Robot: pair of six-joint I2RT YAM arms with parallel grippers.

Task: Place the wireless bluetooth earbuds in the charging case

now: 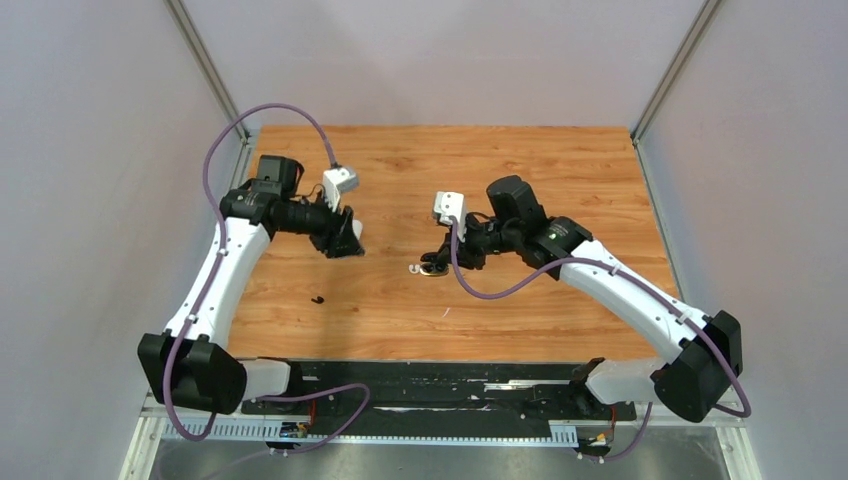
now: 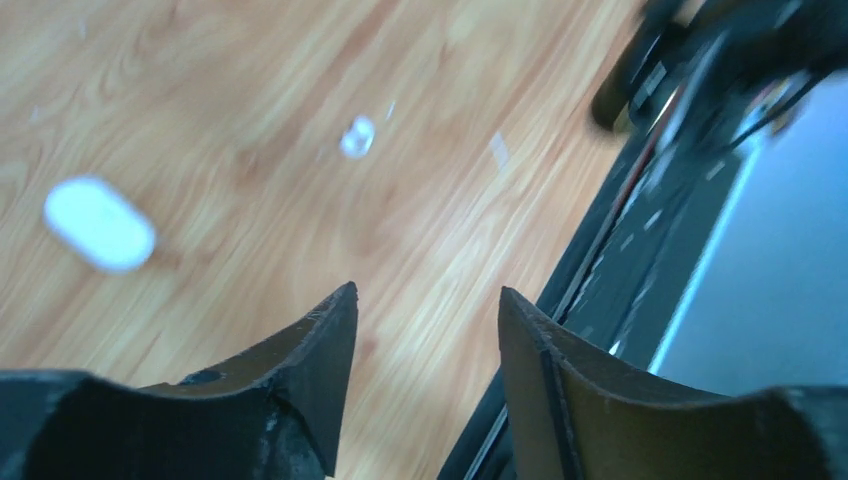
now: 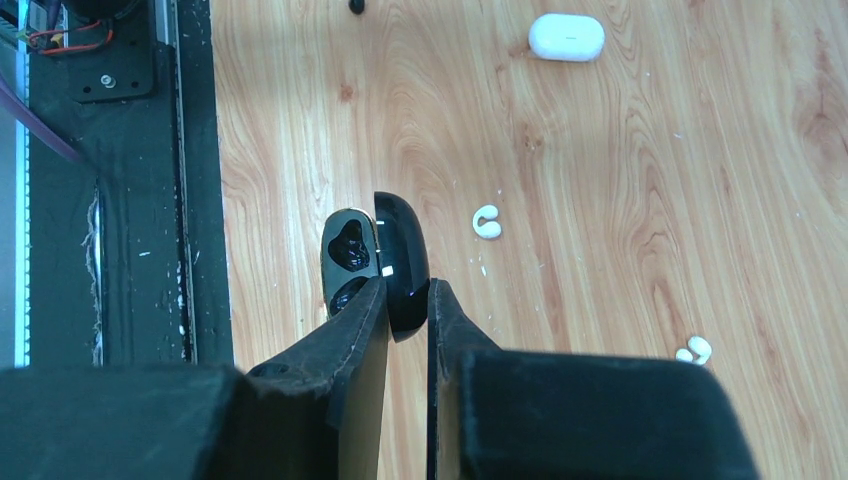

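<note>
The black charging case is held above the table, its glossy lid swung open. My right gripper is closed on it near the lid. Two dark recesses show inside the case; whether anything sits in them I cannot tell. In the top view the case hangs under the right gripper's fingers. Small black earbud-like pieces lie on the table's left; one black piece shows at the top of the right wrist view. My left gripper is open and empty, well left of the case.
A white closed case lies on the table below the left arm. White earbuds rest near the middle, with more white buds farther over. The front middle of the wooden table is clear.
</note>
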